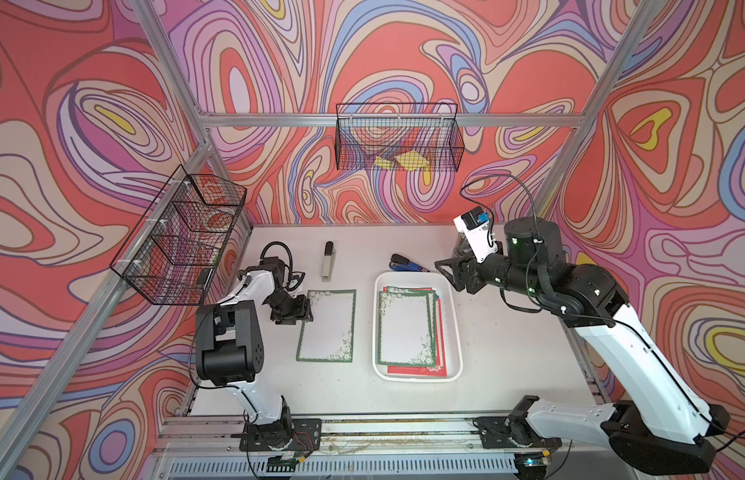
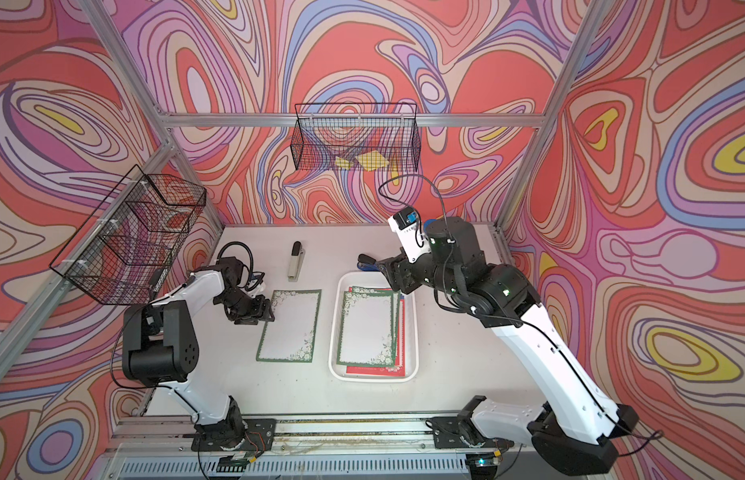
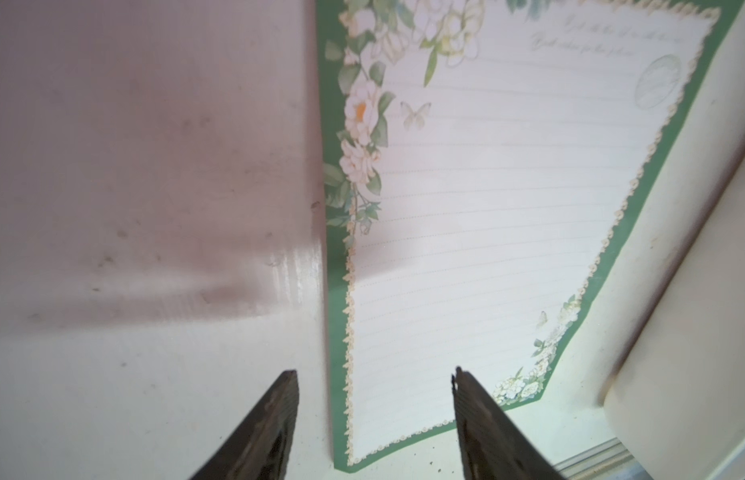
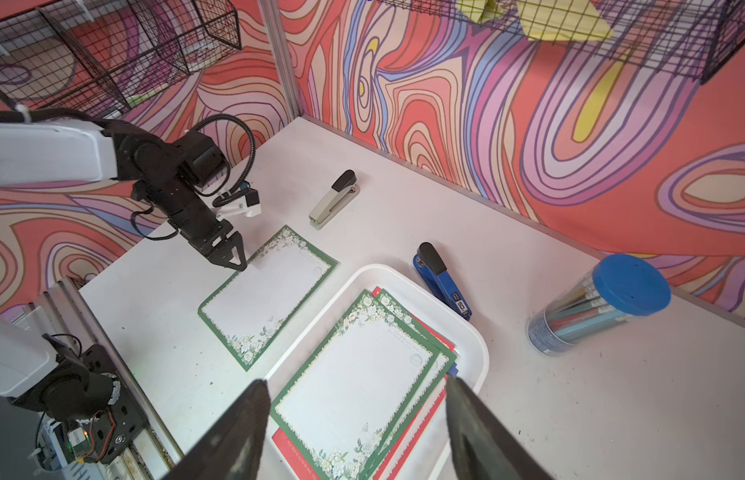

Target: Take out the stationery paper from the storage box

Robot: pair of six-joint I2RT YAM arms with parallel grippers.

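A sheet of stationery paper (image 1: 327, 326) with a green floral border lies flat on the table, left of the white storage box (image 1: 457, 352). Above its left edge, my left gripper is open, with nothing between its fingers; the left wrist view shows that edge running through the gap below. Inside the box are more green-bordered sheets (image 4: 356, 376), with red paper (image 4: 412, 445) showing from beneath. My right gripper hangs high near the box's back right corner, open and empty.
A grey stapler (image 4: 335, 200) and a blue stapler (image 4: 442, 281) rest behind the papers. A jar of pens with a blue lid (image 4: 631, 285) stands right of the box. Wire baskets (image 1: 399, 140) hang on the frame. The table's right side is bare in front of the jar.
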